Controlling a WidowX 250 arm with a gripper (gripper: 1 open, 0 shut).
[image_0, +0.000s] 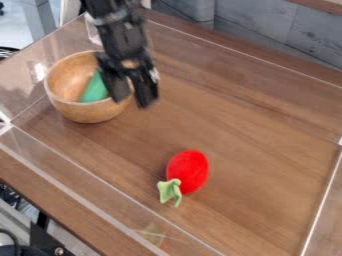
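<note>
A wooden bowl sits at the left of the table with a green object inside. My gripper, blurred by motion, hangs over the bowl's right side with its fingers open, partly covering the green object. A red vegetable-like object with a green top lies apart at the front middle.
The wooden table is otherwise clear across the middle and right, with a ledge along the back right. The table's left edge runs near the bowl, with dark equipment below at the front left.
</note>
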